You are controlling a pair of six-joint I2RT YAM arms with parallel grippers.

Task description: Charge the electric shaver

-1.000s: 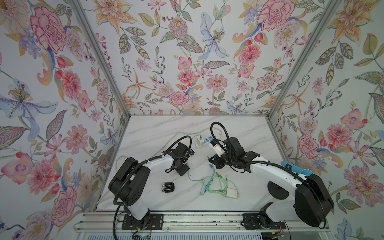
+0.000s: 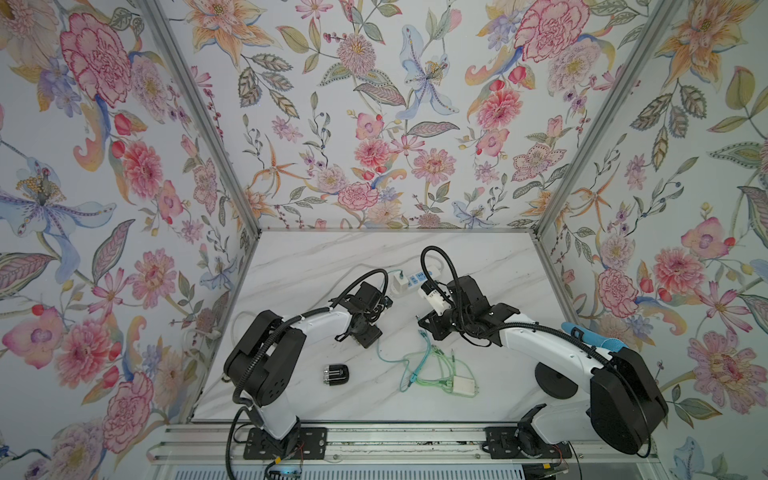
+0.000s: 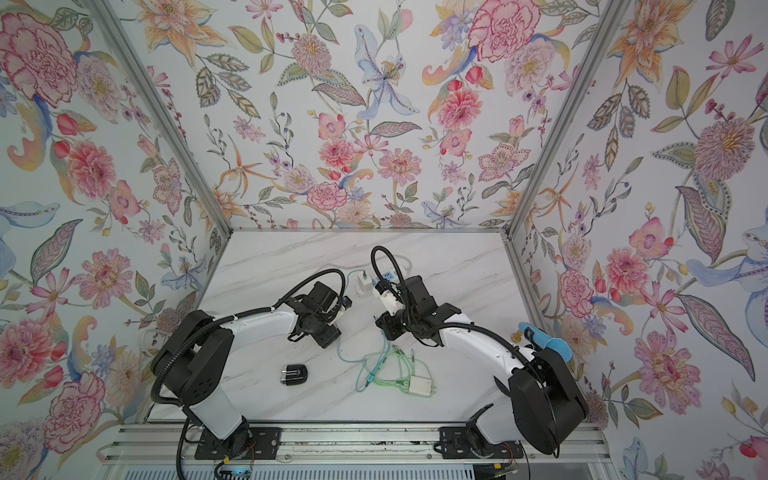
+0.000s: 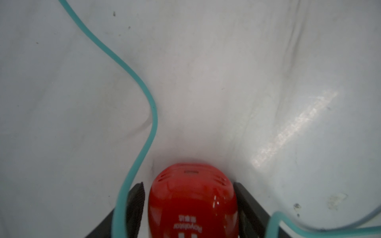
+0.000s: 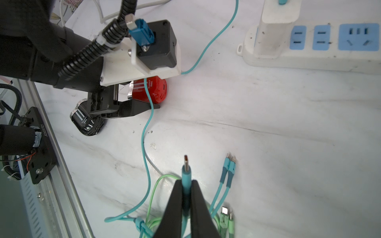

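The red shaver point(image 4: 192, 200) lies between the two fingers of my left gripper, low in the left wrist view. A thin pale gap shows at the left finger point(image 4: 135, 212), while the right finger point(image 4: 248, 210) looks close against the shaver; whether they grip it is unclear. In the right wrist view the red shaver point(image 5: 152, 90) is partly hidden by the left arm. My right gripper is shut on a teal cable point(image 5: 186, 178), whose metal-tipped plug points up and away. That plug is well apart from the shaver.
A white power strip point(image 5: 309, 59) with an adapter point(image 5: 275, 33) plugged in stands at the back. A black device point(image 2: 336, 374) lies front left. Loose plugs point(image 5: 228, 166), tangled cables and a white charger point(image 2: 464, 386) lie mid-table. A teal cable point(image 4: 152, 109) trails beside the left gripper.
My left arm has shifted slightly right and away from the front edge. The right arm has barely moved, its gripper drifting a touch to the right.
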